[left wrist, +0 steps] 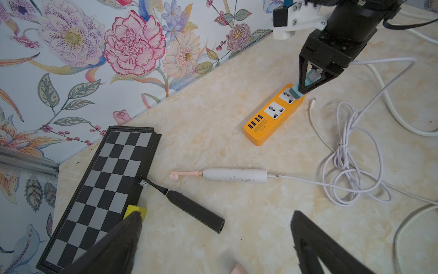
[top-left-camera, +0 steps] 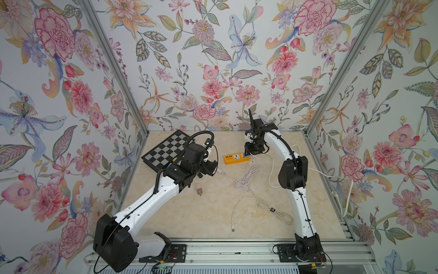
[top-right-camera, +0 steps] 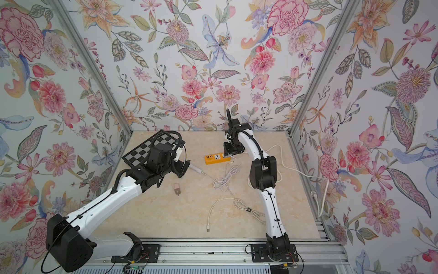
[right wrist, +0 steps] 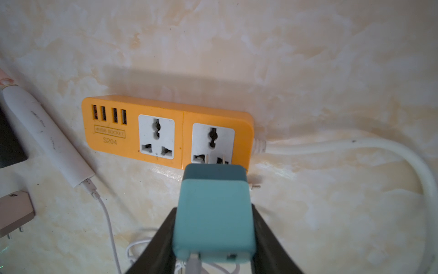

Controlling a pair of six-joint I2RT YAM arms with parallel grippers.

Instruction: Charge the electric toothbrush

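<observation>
The orange power strip [left wrist: 263, 125] lies at the back centre of the table. My right gripper [top-left-camera: 249, 148] is shut on a teal charger [right wrist: 213, 214], holding it low over the strip's right socket [right wrist: 212, 139], its prongs at the socket's lower holes; whether they are inserted I cannot tell. A cable hangs from the charger. The white electric toothbrush [left wrist: 235, 175] lies left of the strip with a cable in its base. A black toothbrush [left wrist: 194, 210] lies beside it. My left gripper [top-left-camera: 207, 162] is open and empty, above the toothbrushes.
A checkerboard [left wrist: 98, 196] and yellow block [left wrist: 135, 212] are at the back left. A pink plug [right wrist: 13, 210] lies nearer the front. Coiled cables [top-left-camera: 273, 210] cover the centre and front right; the front left is clear.
</observation>
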